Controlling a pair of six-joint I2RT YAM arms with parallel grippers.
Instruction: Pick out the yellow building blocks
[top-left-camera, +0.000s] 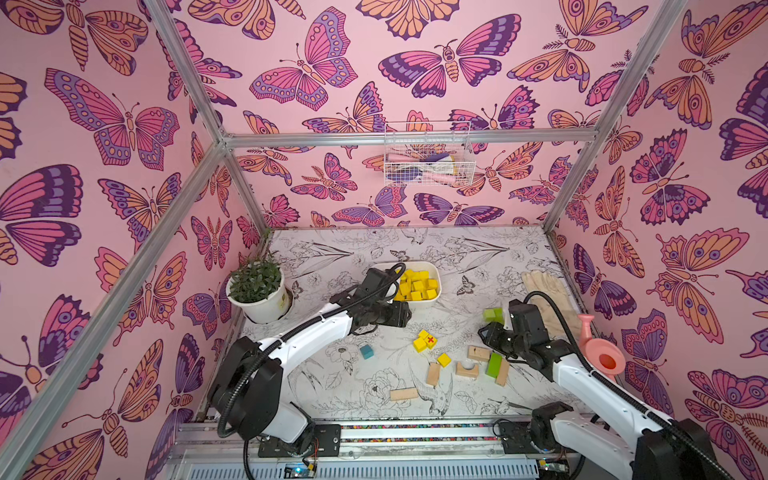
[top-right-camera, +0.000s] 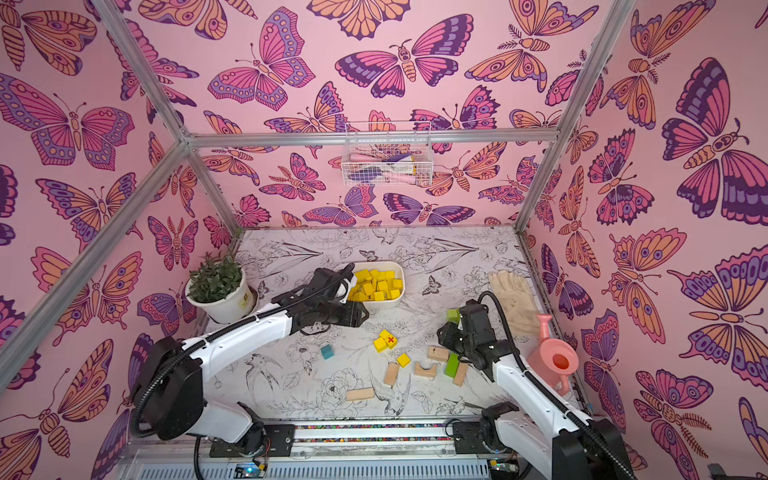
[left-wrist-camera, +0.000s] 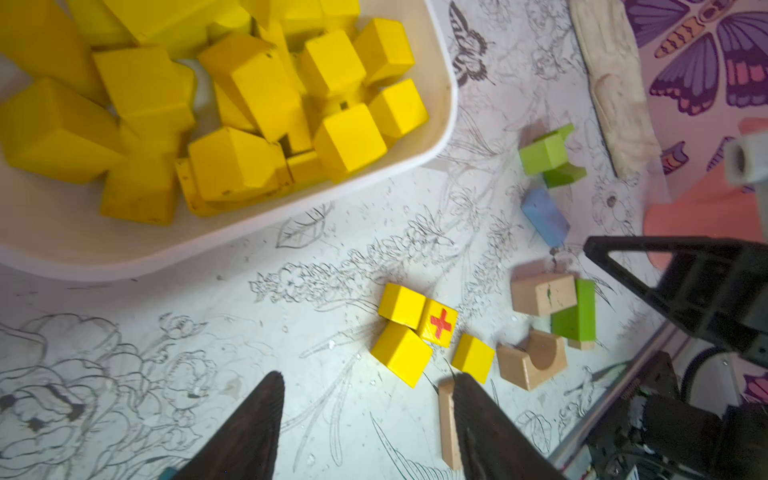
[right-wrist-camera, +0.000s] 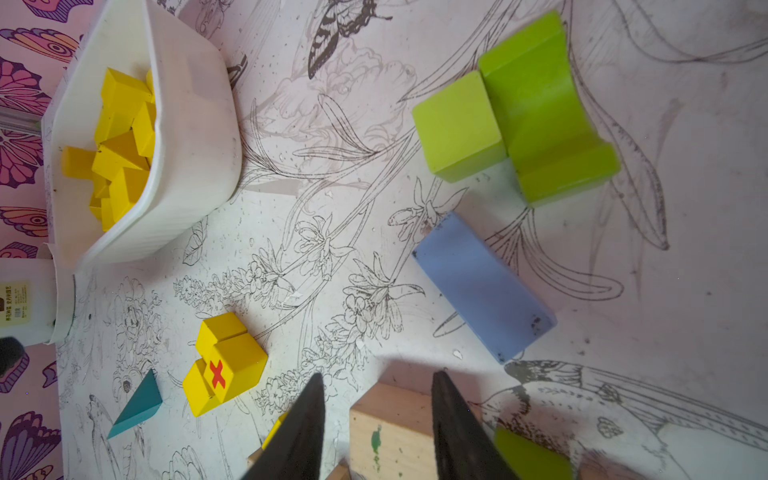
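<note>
A white container (top-left-camera: 432, 296) at the back middle holds several yellow blocks (left-wrist-camera: 350, 140). In front of it on the mat lie a small group of yellow cubes (left-wrist-camera: 401, 352), one with a red cross (left-wrist-camera: 438, 326), and a single yellow cube (top-left-camera: 444, 359) to their right. My left gripper is open above the mat at the container's front left, nothing between its fingers. My right gripper is open over the wooden blocks to the right, with a wooden block below in the gap between its fingertips.
Green blocks (right-wrist-camera: 457, 128), a blue block (right-wrist-camera: 484, 288), a teal piece (top-left-camera: 366, 352) and wooden pieces (top-left-camera: 404, 393) lie about. A plant (top-left-camera: 254, 292) stands left; a glove (top-right-camera: 516, 296) and pink watering can (top-right-camera: 554, 364) sit right. The back of the mat is clear except for the white container of yellow blocks.
</note>
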